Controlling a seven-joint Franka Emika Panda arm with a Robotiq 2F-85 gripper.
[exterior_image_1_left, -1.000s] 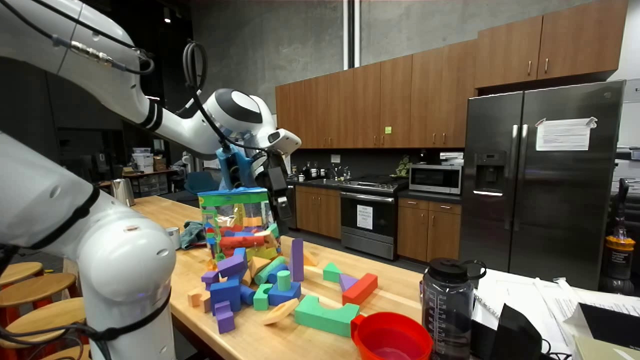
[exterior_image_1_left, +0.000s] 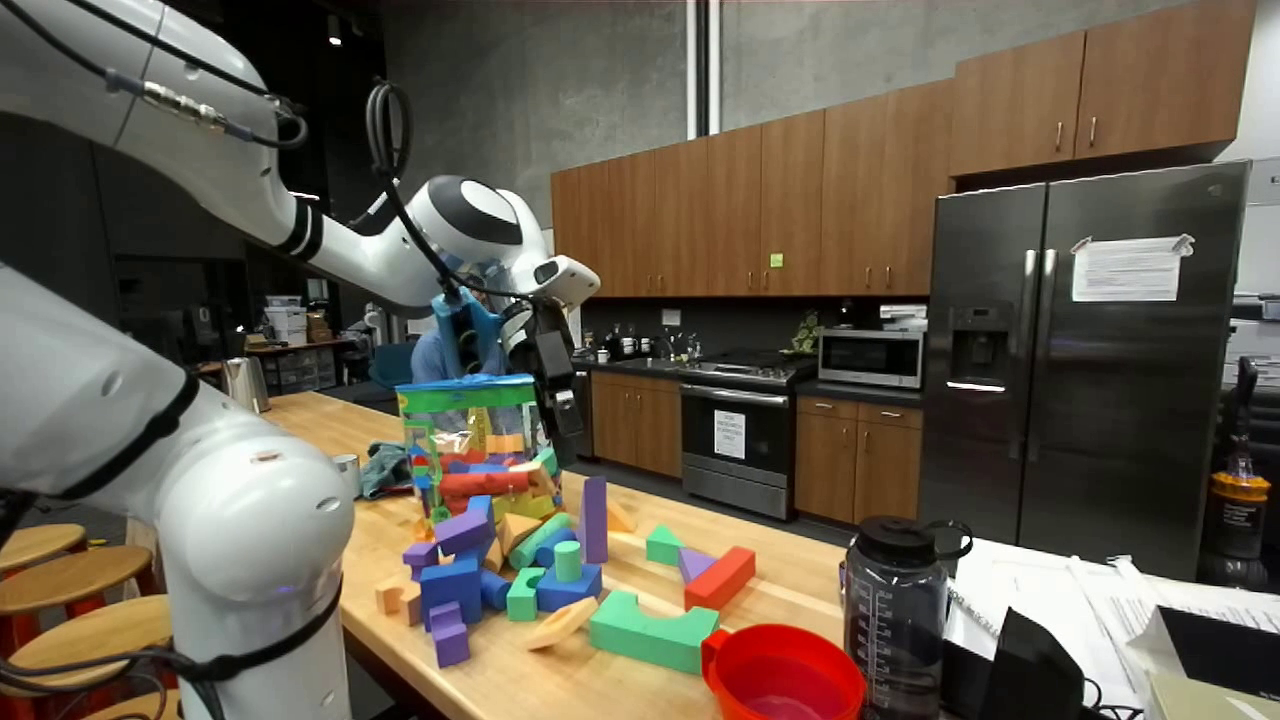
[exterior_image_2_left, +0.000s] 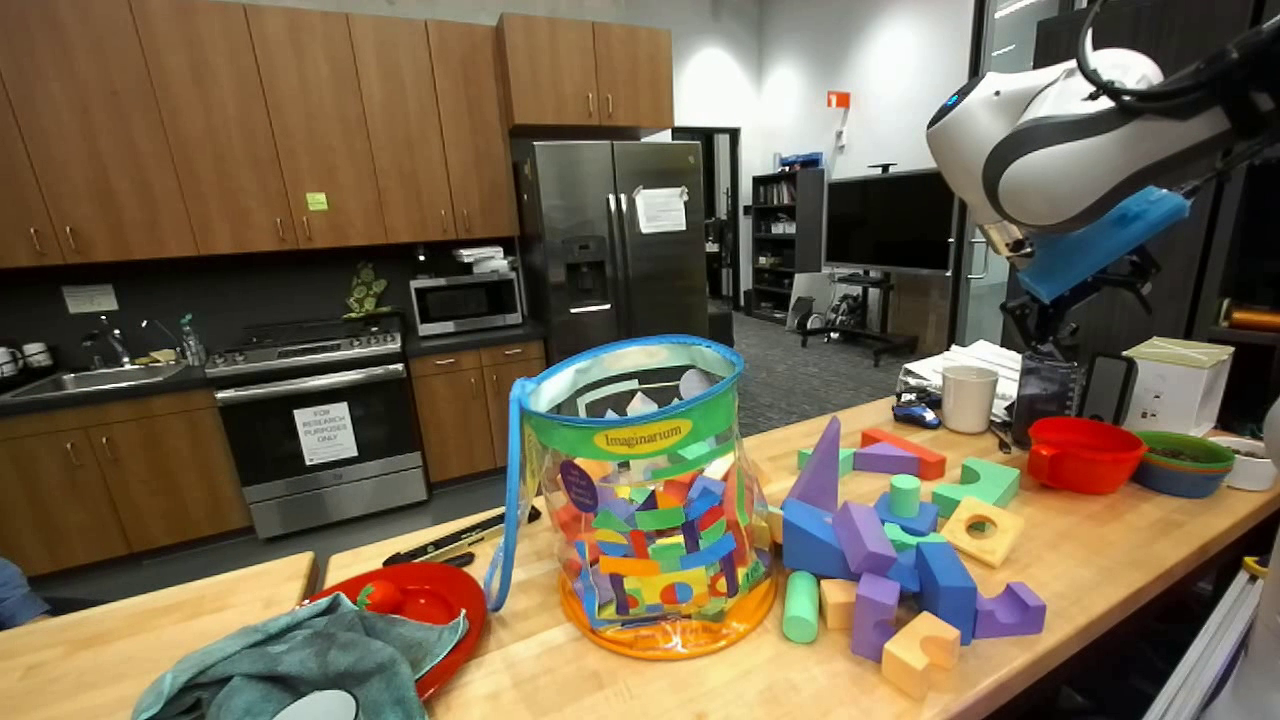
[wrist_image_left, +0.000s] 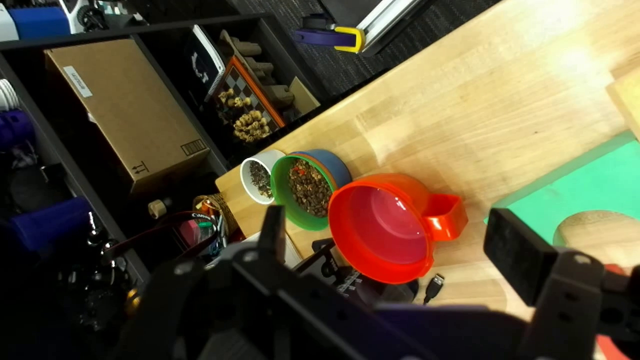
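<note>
My gripper is open above the table, its two dark fingers wide apart with nothing held between them. Below it in the wrist view, a red cup with a handle (wrist_image_left: 384, 231) stands on the wood, lower than the fingers. A green arch block (wrist_image_left: 576, 186) lies to the right, partly behind one finger. Several foam blocks, such as a blue one (exterior_image_2_left: 948, 588) and a purple one (exterior_image_2_left: 876, 618), are heaped beside a clear zip bag (exterior_image_2_left: 642, 438) full of more blocks. From the first exterior view, the gripper (exterior_image_1_left: 560, 402) hangs near the bag, high over the table.
Green and white bowls (wrist_image_left: 309, 192) with dry contents sit beside the cup. A dark water bottle (exterior_image_1_left: 894, 624) and papers (exterior_image_1_left: 1116, 588) occupy the table end. A red plate (exterior_image_2_left: 450, 612) with a teal cloth (exterior_image_2_left: 300, 660) lies left of the bag. Bare wood (wrist_image_left: 468, 108) shows along the near edge.
The arm and the blocks look unmoved. A person in blue is now visible behind the gripper, where hardly anything of them showed before.
</note>
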